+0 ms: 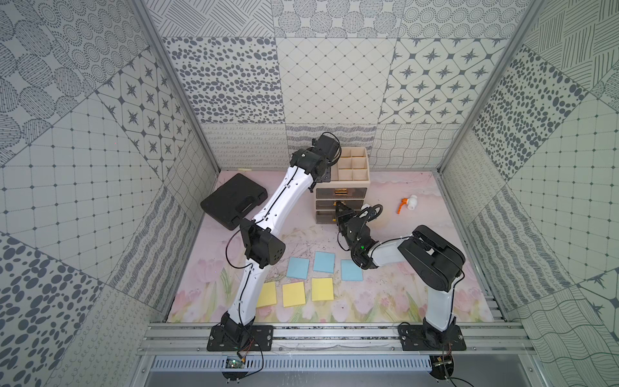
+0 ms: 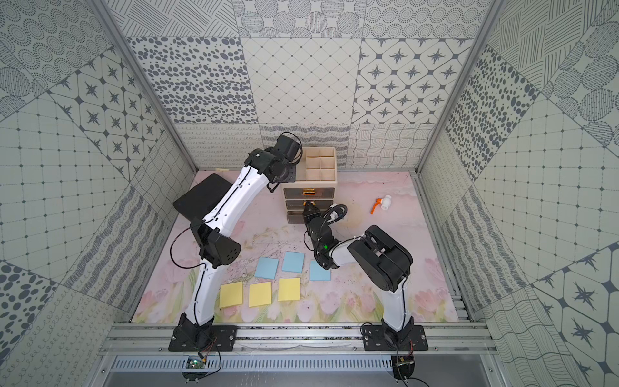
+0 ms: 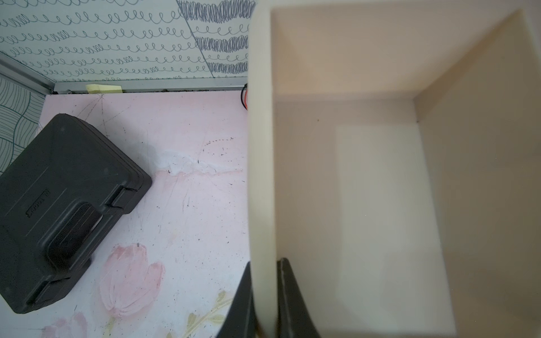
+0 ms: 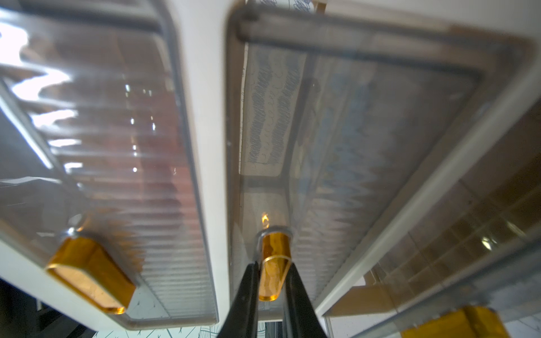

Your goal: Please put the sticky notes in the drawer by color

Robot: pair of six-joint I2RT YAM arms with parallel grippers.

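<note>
The wooden cabinet [image 1: 341,184] has stacked drawers with clear fronts and gold handles. My left gripper is shut on the cabinet's upper side wall [image 3: 262,169], beside an empty top compartment. In the right wrist view the fingers of my right gripper flank the middle drawer's gold handle [image 4: 276,246]; whether they clasp it I cannot tell. That drawer's front looks flush with the frame. Three blue notes, the left one [image 1: 297,267], the middle one [image 1: 324,262] and the right one [image 1: 352,270], lie on the table. Yellow notes [image 1: 294,294] lie in front of them.
A black case [image 1: 234,200] rests left of the cabinet. To the right stands a white and orange object [image 1: 408,203]. My left forearm partly covers the leftmost yellow note [image 1: 266,294]. Bare table lies at the far right.
</note>
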